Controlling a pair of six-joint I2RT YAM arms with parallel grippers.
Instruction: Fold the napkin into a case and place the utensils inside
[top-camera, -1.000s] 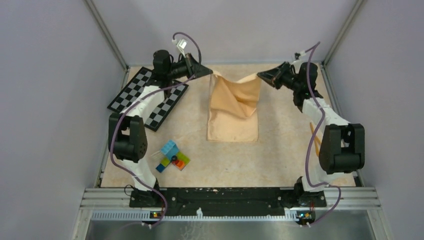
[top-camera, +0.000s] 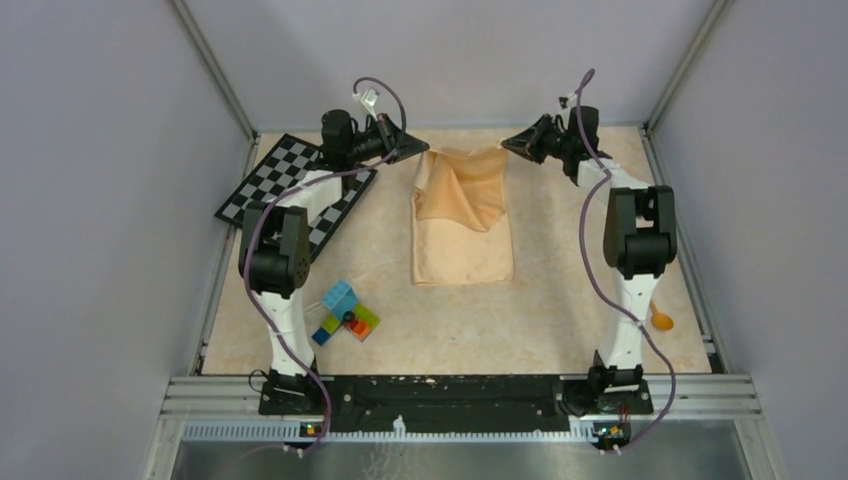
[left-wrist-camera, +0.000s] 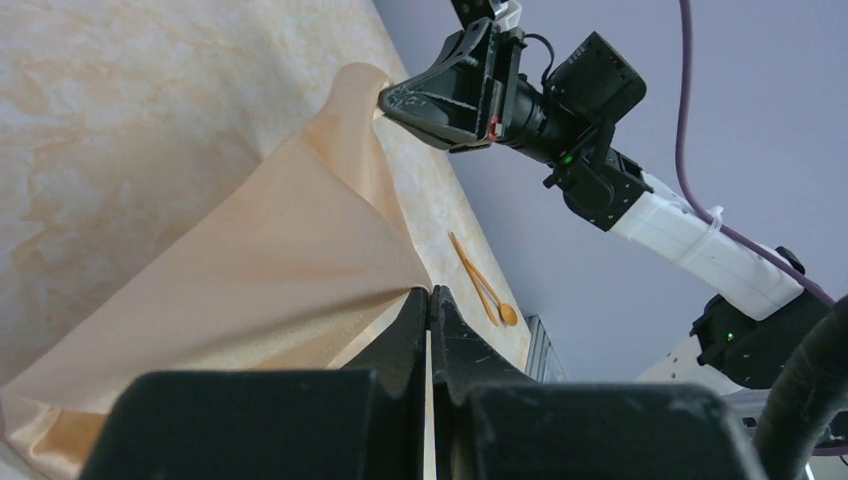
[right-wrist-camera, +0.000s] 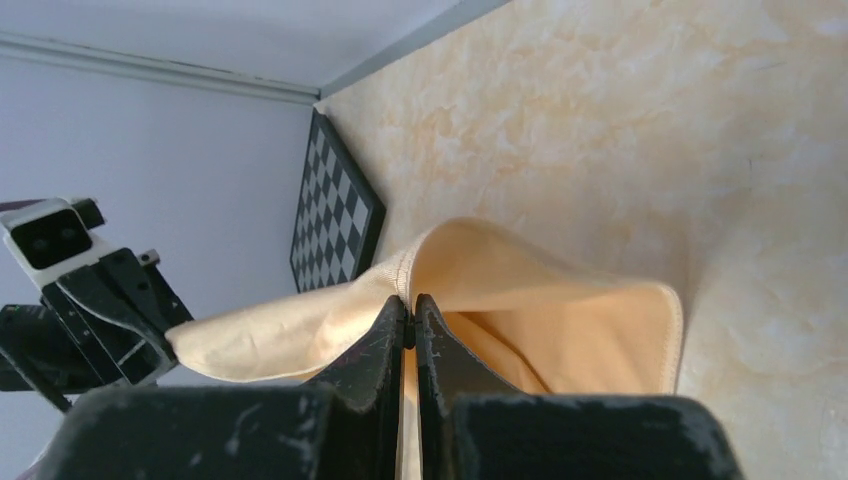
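Observation:
A peach napkin lies in the upper middle of the table, its far part raised and hanging in folds between my grippers. My left gripper is shut on its far left corner; in the left wrist view the cloth runs into the fingertips. My right gripper is shut on the far right corner, as the right wrist view shows. Orange wooden utensils lie at the table's right side, partly hidden by the right arm in the top view.
A checkered board lies at the far left, under the left arm. Coloured blocks sit at the near left. The table is clear in front of the napkin.
My right gripper has moved down and toward the back with its corner of the napkin, its arm uncovering the bowl of the orange spoon. My left gripper has shifted slightly right.

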